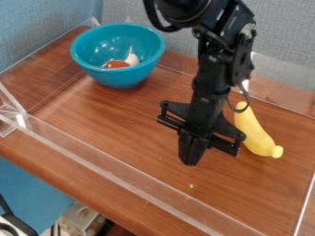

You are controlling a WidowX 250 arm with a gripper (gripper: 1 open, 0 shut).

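Note:
My black gripper [204, 143] is low over the middle-right of the wooden table, just left of a yellow banana [264, 143], whose upper part is hidden behind the arm. The fingers point down, and I cannot tell how far apart they stand or whether anything is between them. A teal bowl [110, 70] at the back left holds a red-orange item and a white one.
Clear plastic edging runs along the table's front left and right side. A grey padded wall stands behind. The table's centre and front are clear.

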